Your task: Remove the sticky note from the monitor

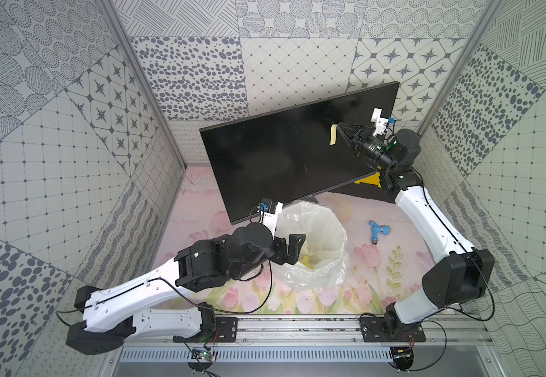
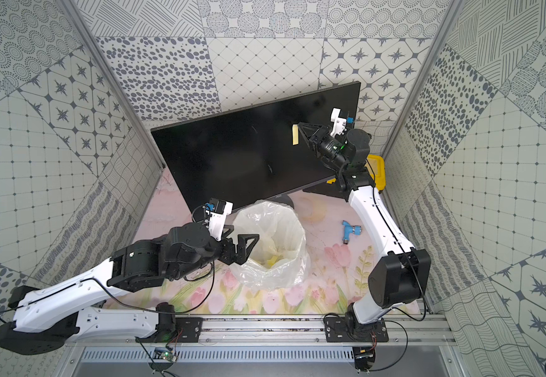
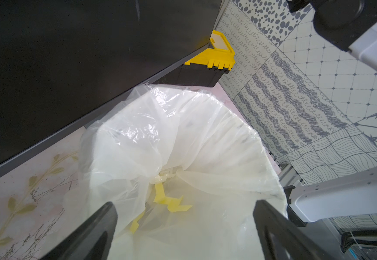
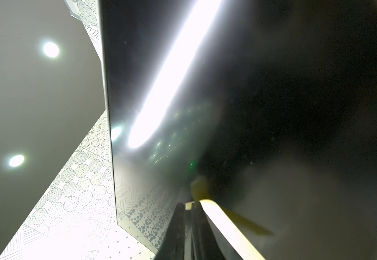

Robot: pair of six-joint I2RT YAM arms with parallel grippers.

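A pale yellow sticky note [image 1: 333, 134] [image 2: 295, 134] is at the upper right part of the black monitor [image 1: 266, 157] [image 2: 235, 157]. My right gripper [image 1: 339, 125] [image 2: 301, 127] is at the note's top; in the right wrist view its fingertips are close together by the yellow strip [image 4: 223, 223], and whether they grip it cannot be told. My left gripper [image 1: 290, 248] [image 2: 241, 248] stands open above the bag-lined bin [image 3: 223, 138], where yellow paper scraps [image 3: 171, 201] lie inside.
A yellow and black toolbox [image 3: 210, 58] sits behind the monitor at the right. A blue tool [image 1: 376, 231] lies on the floral surface right of the bin, with clear surface around it.
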